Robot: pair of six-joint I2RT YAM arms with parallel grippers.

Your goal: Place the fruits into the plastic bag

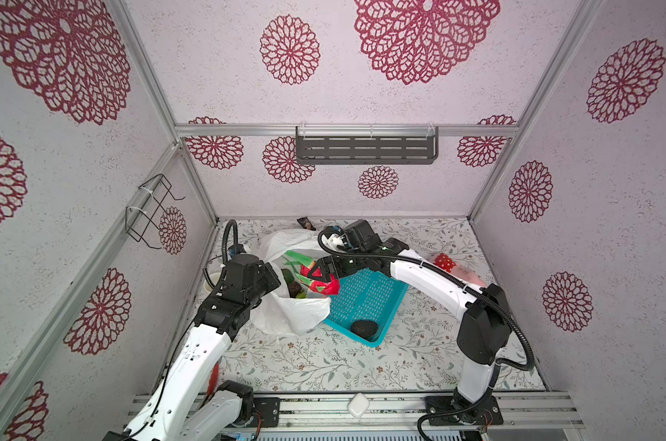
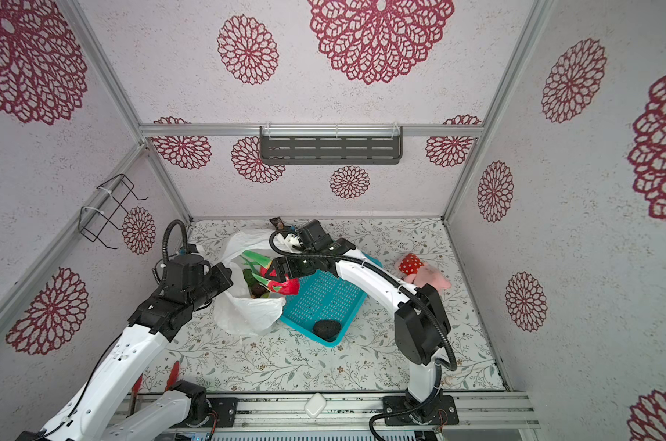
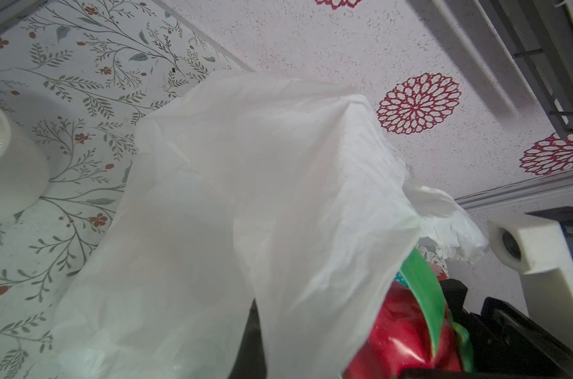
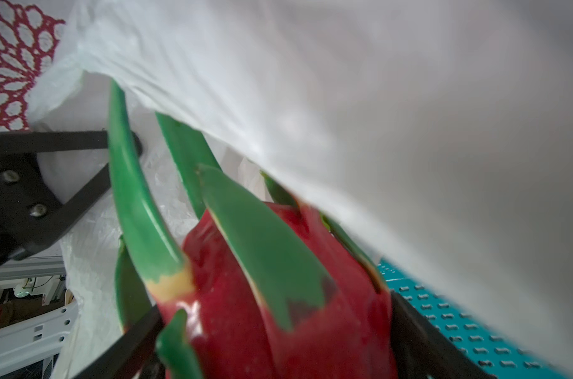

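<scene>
The white plastic bag (image 1: 288,317) lies with its mouth toward the basket, and my left gripper (image 1: 273,279) is shut on its rim. In the left wrist view the bag's film (image 3: 191,208) covers much of the finger (image 3: 252,347). At the bag's mouth is the red dragon fruit (image 1: 327,285), its green leaves pointing inside. My right gripper (image 1: 324,273) stands open around it, with the dragon fruit (image 4: 280,303) between its fingers. Inside the bag, a dark brown fruit (image 1: 294,289) shows beside green ones. A dark avocado (image 1: 363,328) sits in the basket.
The teal basket (image 1: 390,317) stands right of the bag, under my right arm. A white cup (image 3: 11,161) is at the left. A pink plush toy (image 2: 429,278) lies at the right, and a small dark packet (image 1: 305,222) at the back. The front table is clear.
</scene>
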